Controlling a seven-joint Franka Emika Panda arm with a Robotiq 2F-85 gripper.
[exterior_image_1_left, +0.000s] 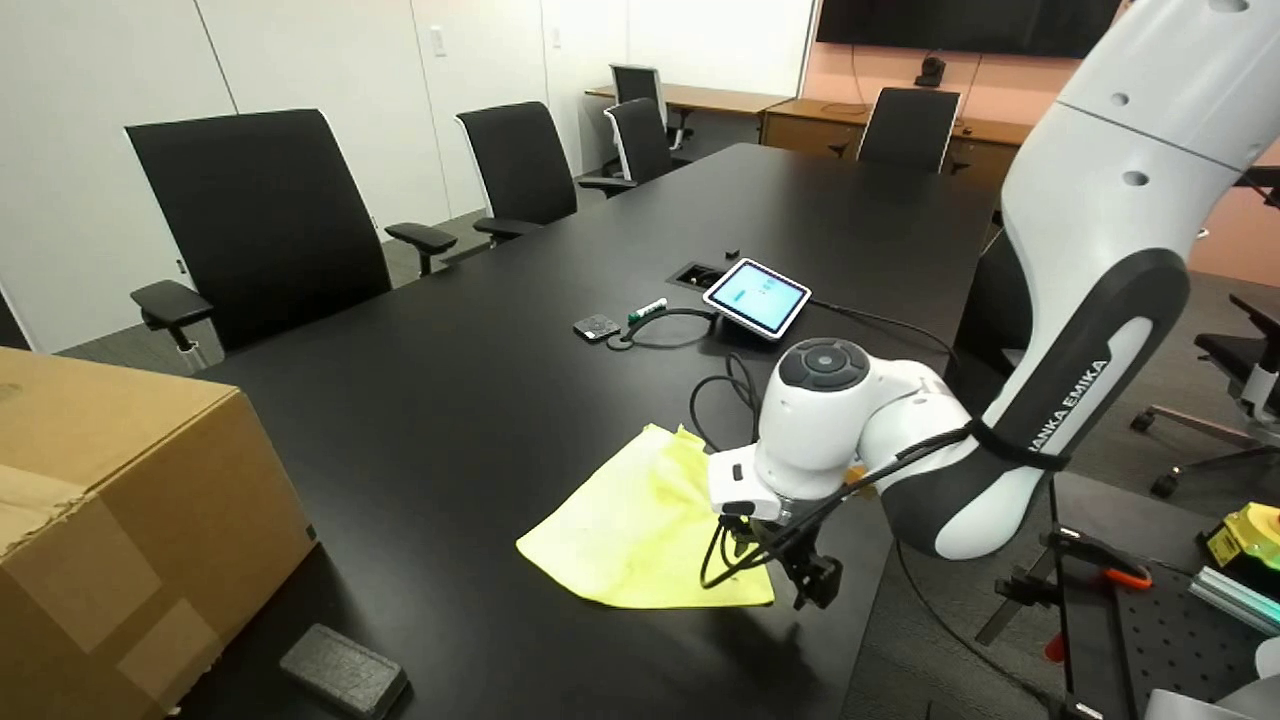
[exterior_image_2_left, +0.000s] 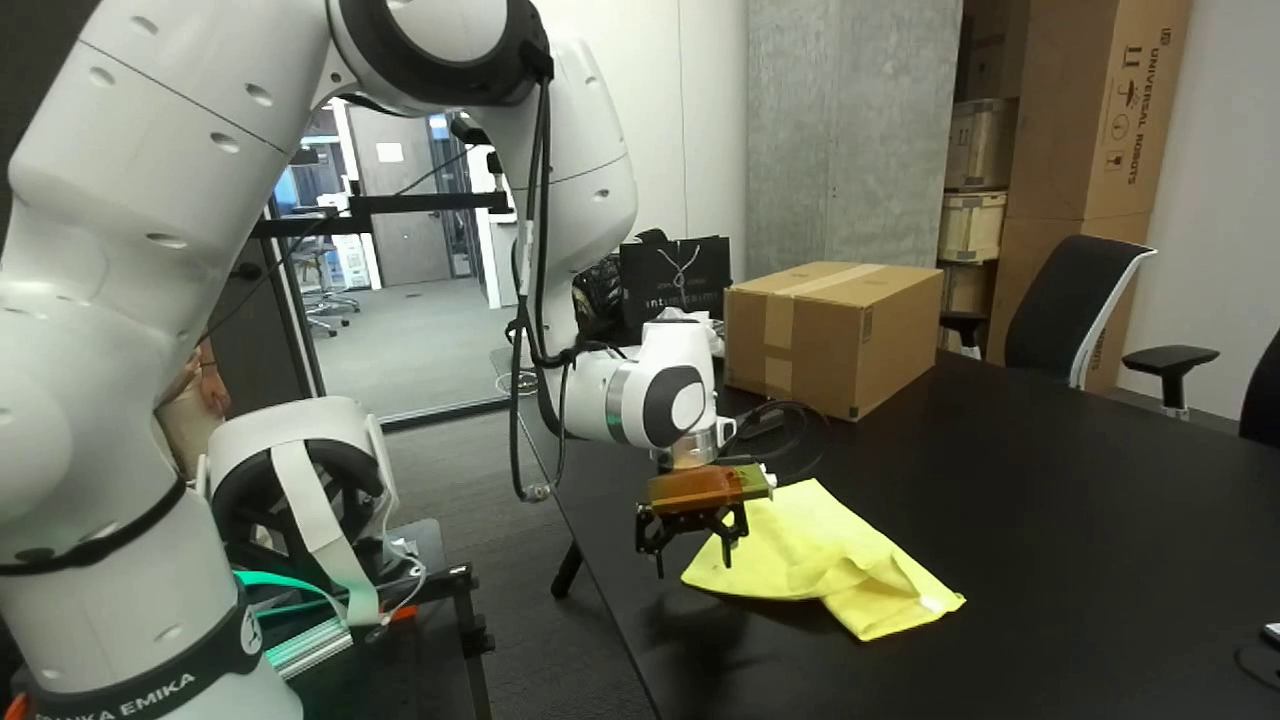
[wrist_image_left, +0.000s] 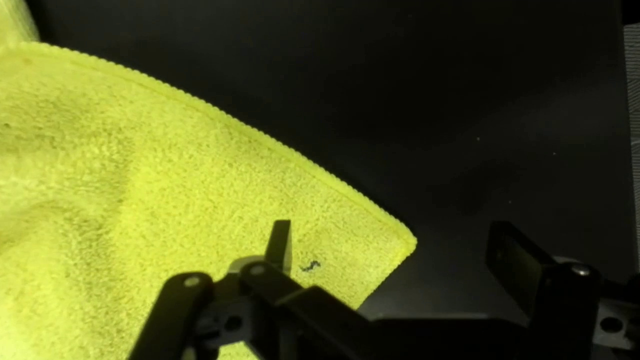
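A yellow cloth lies spread on the black table, one part of it folded over in exterior view 2. Above its near-edge corner hovers my gripper, fingers wide apart and nothing between them. In the wrist view the cloth fills the left side, and its corner with a small dark mark points into the gap of the gripper. One finger is over the cloth; the other finger is over bare table. The fingertips appear clear of the surface.
A cardboard box and a dark eraser-like block are on the table. Farther back sit a tablet, a green marker and cables. The table's edge runs close beside the gripper; much of the tabletop is free.
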